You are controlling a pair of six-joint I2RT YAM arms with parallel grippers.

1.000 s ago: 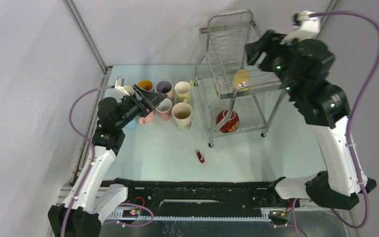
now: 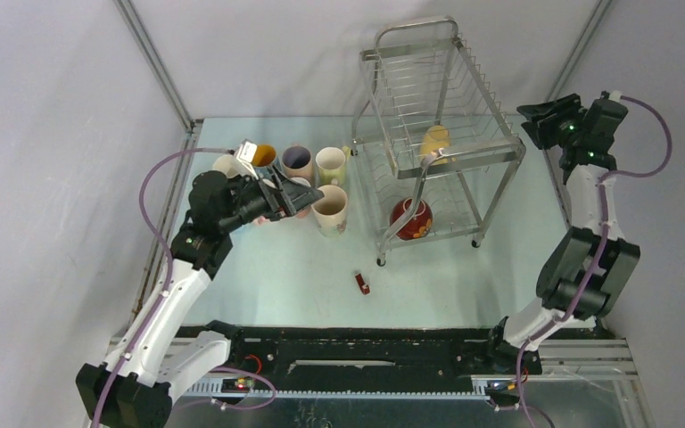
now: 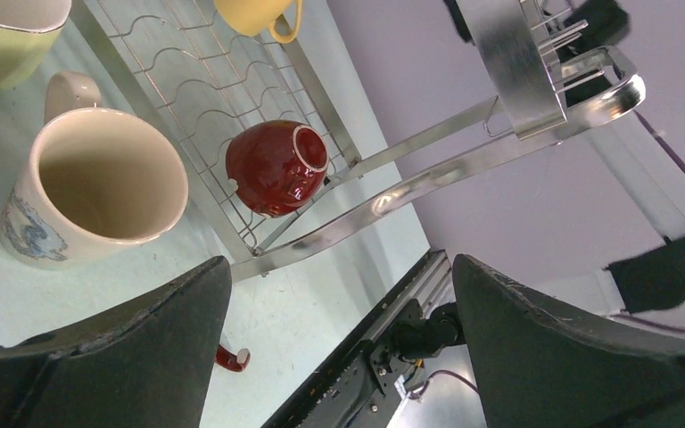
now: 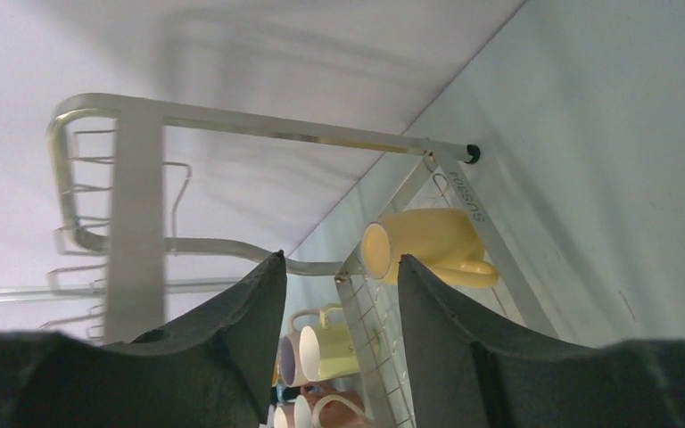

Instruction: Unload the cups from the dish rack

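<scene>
The two-tier metal dish rack (image 2: 464, 152) holds a yellow cup (image 2: 435, 141) and a red cup (image 2: 412, 219), which also shows standing upside down in the left wrist view. My left gripper (image 2: 290, 201) hangs open over the cups left of the rack, near a cream mug (image 2: 329, 214). My right gripper (image 2: 540, 120) is at the rack's right side, fingers parted and empty; in the right wrist view the yellow cup (image 4: 419, 241) stands upside down beyond the fingers.
Several cups, including a green one (image 2: 331, 163), stand grouped left of the rack. A small red object (image 2: 362, 282) lies at the front middle. The table's front is mostly clear.
My right arm has swung from high over the rack out to its right side and lower. My left gripper has shifted slightly right since about a second ago.
</scene>
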